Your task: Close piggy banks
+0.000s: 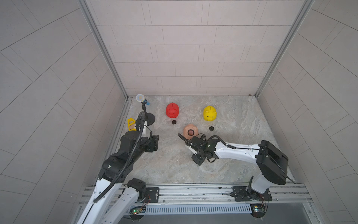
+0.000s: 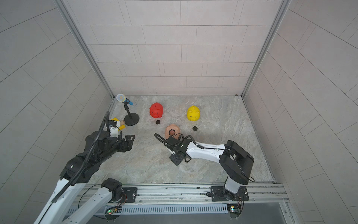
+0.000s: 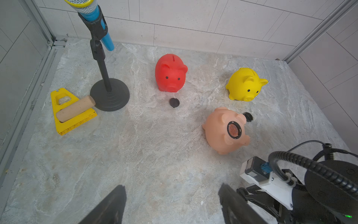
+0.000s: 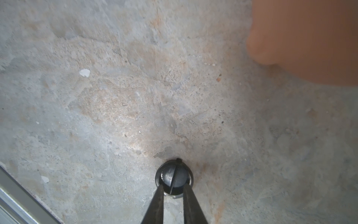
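Note:
The peach piggy bank lies with its round black-rimmed opening uncovered. A black plug with a thin raised ridge rests on the table near it. My right gripper is part open above this plug, its fingertips at the plug's near edge and apart from the ridge. The red piggy bank and yellow piggy bank stand upright, slots up; their undersides are hidden. One dark plug lies before the red bank, another dark plug behind the peach one. My left gripper hangs open and empty.
A microphone stand and a yellow tool with a wooden handle occupy the left side. Bare table spreads across the middle and front left. The right arm reaches across the front right.

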